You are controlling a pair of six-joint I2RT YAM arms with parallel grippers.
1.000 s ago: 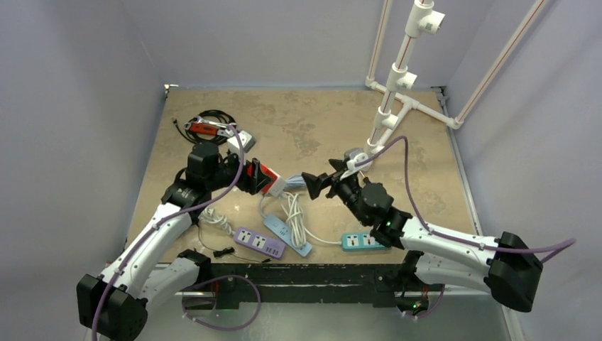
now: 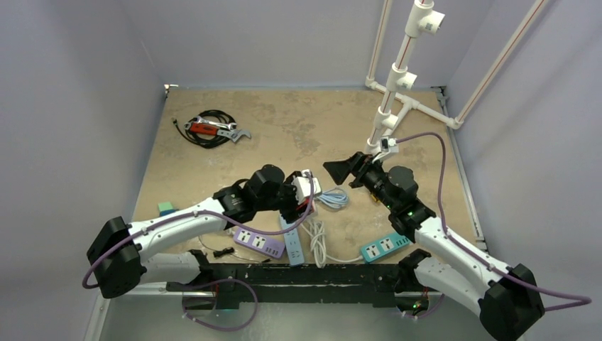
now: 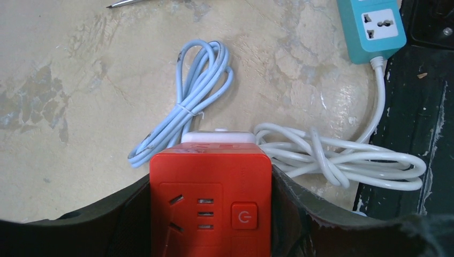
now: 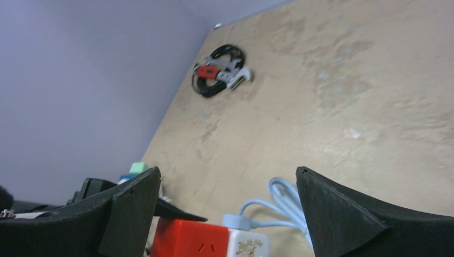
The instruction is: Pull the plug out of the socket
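A red socket block (image 3: 210, 209) with a white end sits between the fingers of my left gripper, which hold it from both sides. Its outlet slots and power button show in the left wrist view. In the right wrist view, a pale blue plug (image 4: 236, 221) stands at the white end (image 4: 248, 243) of the block, its cord joining a light blue cable (image 4: 289, 203). My right gripper is open, the fingers wide apart with nothing between them. It is apart from the plug, and the block shows low beyond its fingers.
A purple power strip (image 2: 259, 243), a blue strip (image 2: 292, 241) and a teal strip (image 2: 385, 246) lie along the front edge. A white cable bundle (image 3: 342, 160) lies nearby. Tools on a black cable coil (image 2: 211, 128) rest at the back left; the back middle is clear.
My left gripper has carried the red block to the right and towards the front. The right arm has also shifted rightwards. The blue cable and teal strip have moved right; the blue strip has turned.
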